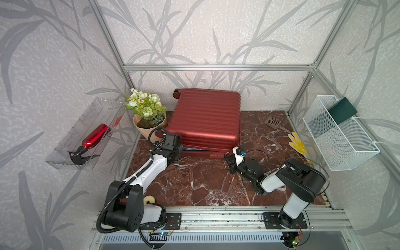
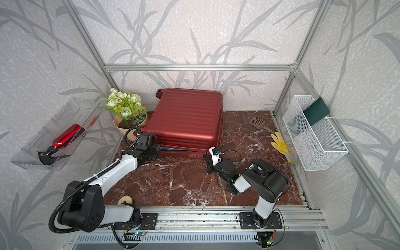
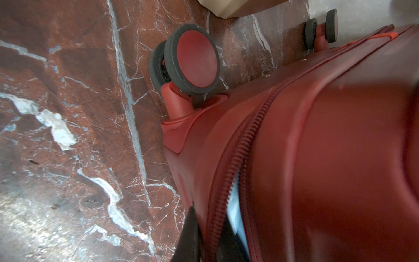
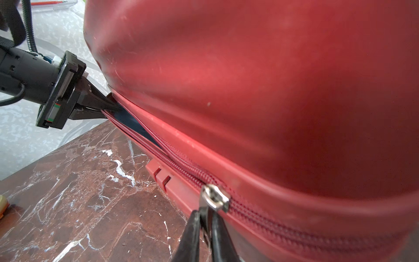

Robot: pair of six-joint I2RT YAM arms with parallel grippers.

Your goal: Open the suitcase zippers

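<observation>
A red hard-shell suitcase [image 1: 204,112] lies flat, its front zipper [image 3: 231,192] parted along the left stretch, with pale lining showing. My left gripper is shut on the suitcase's zipper edge at the front left corner. My right gripper [image 1: 230,161] is at the front right; in its wrist view its fingers sit at a metal zipper pull [image 4: 213,196], close together, and whether they close on it is unclear.
A flower pot [image 1: 148,129] stands left of the suitcase. A clear bin [image 1: 83,137] and a white mesh basket [image 1: 337,141] hang on the side walls. A yellow glove [image 1: 298,143] lies at the right. Bare marble lies in front.
</observation>
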